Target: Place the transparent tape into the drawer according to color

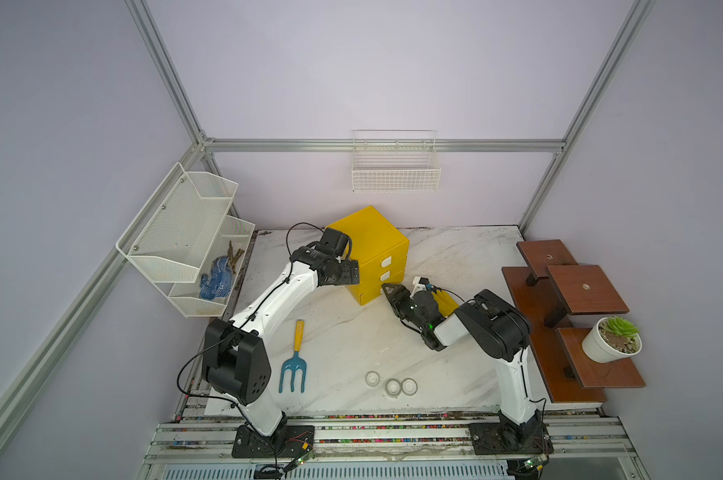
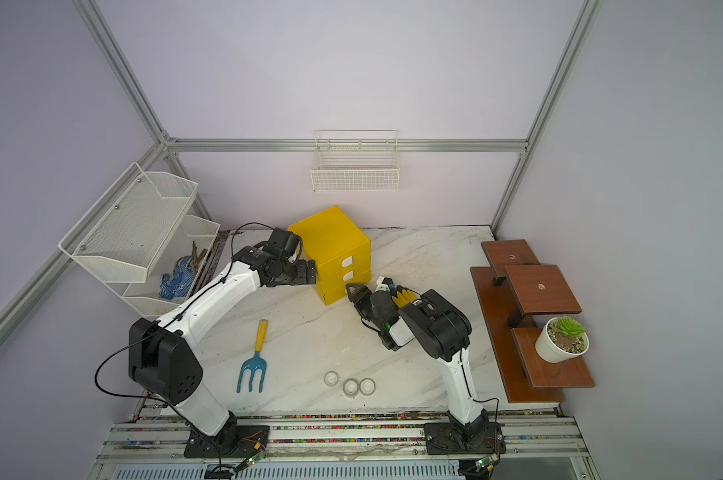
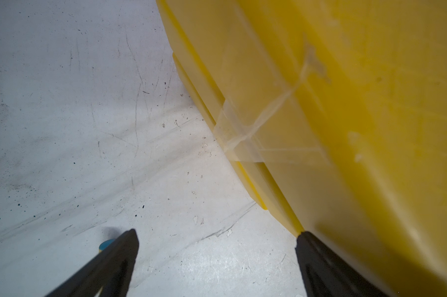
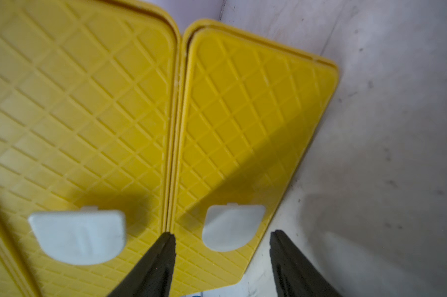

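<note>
A yellow drawer cabinet [image 1: 361, 228] stands at the back centre, drawers shut. My left gripper is open beside the cabinet's left side, where clear tape strips show on the plastic. My right gripper is open low at the drawer fronts, facing the lower white handle [image 4: 232, 226], with nothing held. Three tape rolls lie at the front middle: one alone [image 1: 372, 378] and two together [image 1: 392, 388]; their colours are hard to tell apart.
A blue garden fork [image 1: 293, 364] lies left of the rolls. White mesh baskets [image 1: 181, 224] are at left; wooden shelves [image 1: 585, 288] with a potted plant [image 1: 611, 342] at right. A yellow object is partly hidden behind the right wrist.
</note>
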